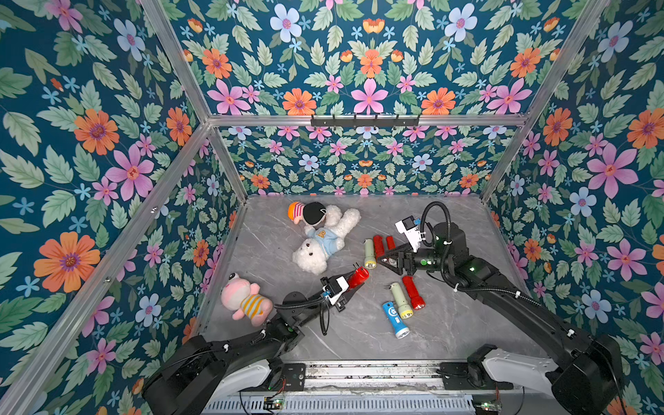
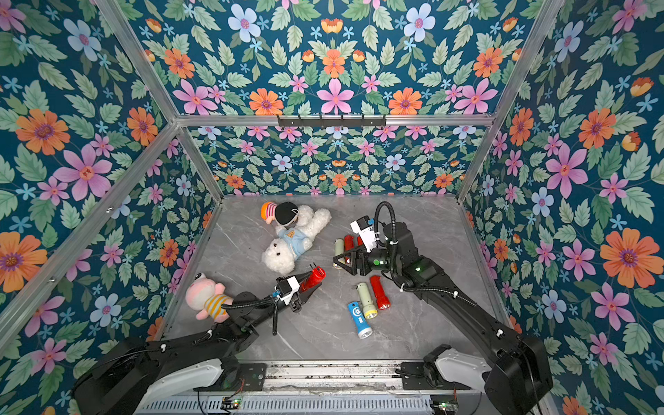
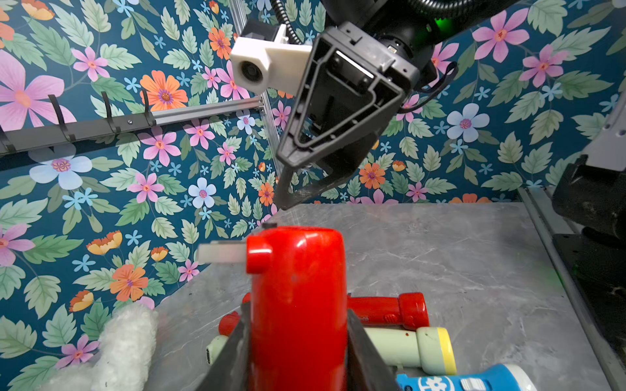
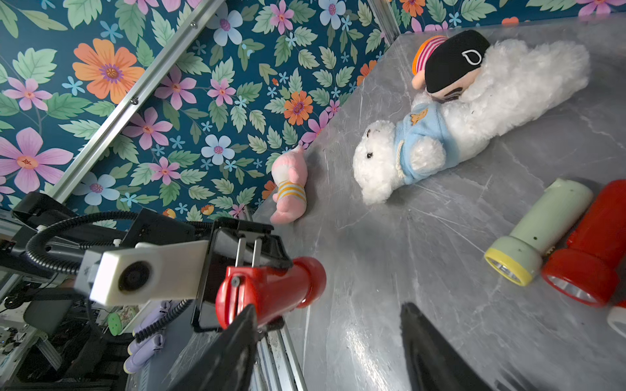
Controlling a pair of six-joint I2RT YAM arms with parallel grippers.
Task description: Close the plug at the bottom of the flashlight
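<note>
A red flashlight (image 1: 357, 276) is held by my left gripper, which is shut on its body and holds it above the table. In the right wrist view its two-pronged plug (image 4: 255, 251) sticks out from the end, also seen pale at the side in the left wrist view. My right gripper stands open with nothing between its fingers, to the right of and higher than the held flashlight, facing it.
Red, green and blue flashlights (image 1: 394, 319) lie in two groups at the middle right. A white bear (image 1: 314, 252) with a small doll lies behind, and a pink toy (image 1: 242, 297) is at the left. The table is clear beneath the held flashlight.
</note>
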